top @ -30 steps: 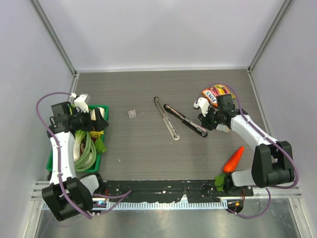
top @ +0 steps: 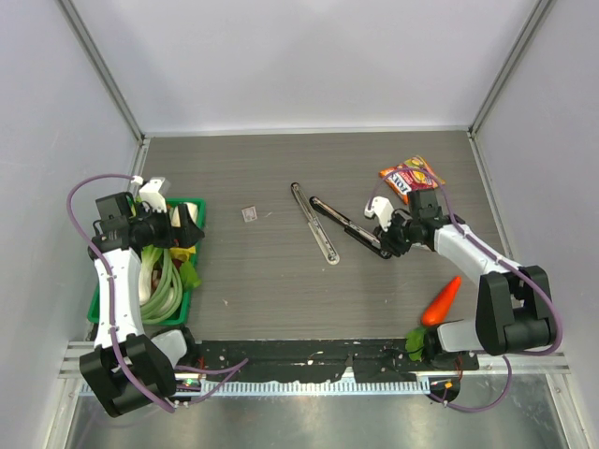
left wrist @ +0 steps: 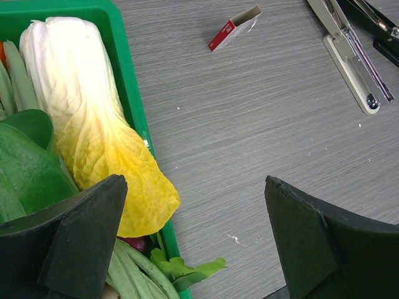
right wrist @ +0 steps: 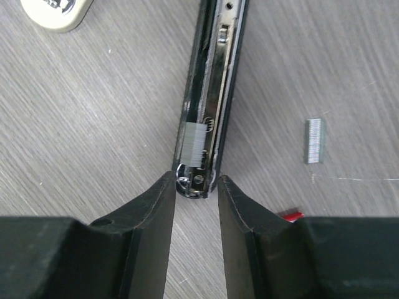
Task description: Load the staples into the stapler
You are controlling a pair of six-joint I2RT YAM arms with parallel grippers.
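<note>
A black stapler [top: 346, 224] lies opened out on the table, right of a white stapler [top: 314, 223] that is opened out too. In the right wrist view a small silver staple strip [right wrist: 194, 144] rests at the near end of the black stapler [right wrist: 215, 93]; whether it sits fully down in the channel I cannot tell. My right gripper is over that end, its fingertips [right wrist: 169, 184] part open on either side with nothing between them. A second staple strip [right wrist: 315, 141] lies on the table to the right. My left gripper hangs open and empty over the green basket's edge.
The green basket [left wrist: 124, 62] of vegetables stands at the left. A small staple box [left wrist: 234, 28] lies between it and the staplers. A snack bag [top: 412, 178] and a carrot [top: 441, 301] are at the right. The front middle of the table is clear.
My right gripper has moved slightly left and toward the front, over the black stapler's near end. The left arm and both staplers look unmoved.
</note>
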